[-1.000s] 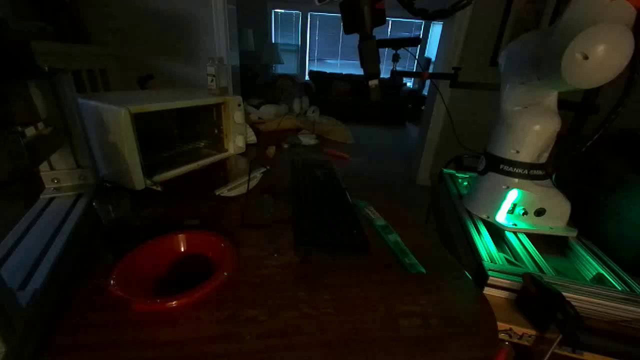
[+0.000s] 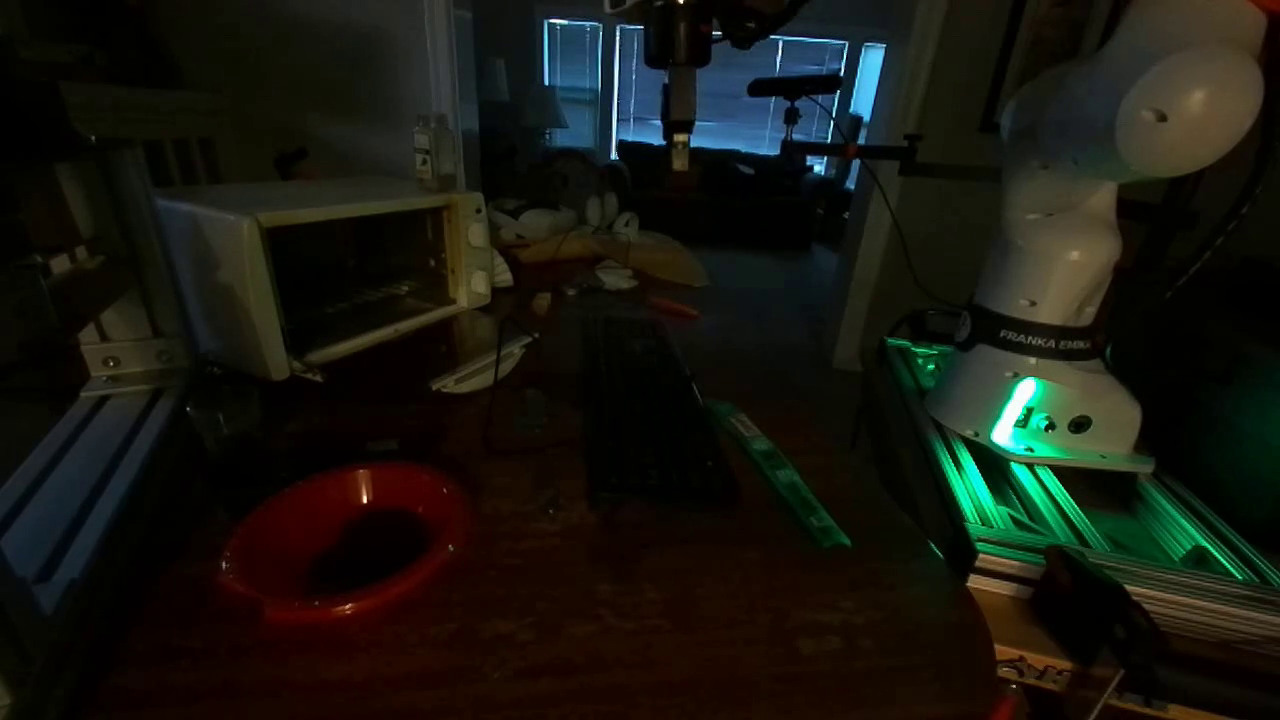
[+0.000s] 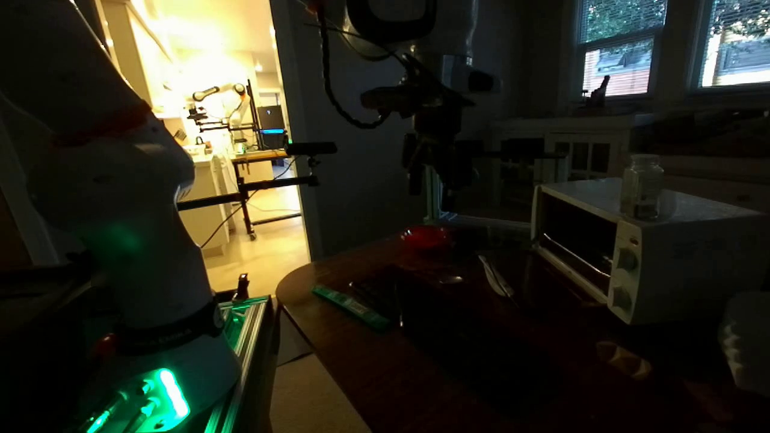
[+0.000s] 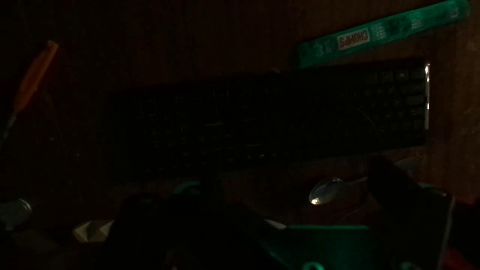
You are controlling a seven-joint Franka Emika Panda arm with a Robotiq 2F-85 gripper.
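Note:
High over the table hangs my gripper [image 3: 433, 186], open, with nothing visible between its fingers. In the wrist view its fingers [image 4: 396, 189] are dark shapes along the lower edge. Below it lies a black keyboard [image 4: 279, 119]. A green Chomps packet [image 4: 382, 33] rests beside the keyboard's long edge. On the other side is a metal spoon [image 4: 327, 191]. A red bowl [image 2: 348, 540] stands near the table's front left; its inside is too dark to read.
A white toaster oven [image 2: 348, 276] stands open at the back left, a glass jar [image 3: 642, 187] on top. An orange-handled tool [image 4: 36, 76] lies past the keyboard's end.
In exterior view 1 my gripper has moved left, and now hangs straighter. The objects on the table have stayed put.

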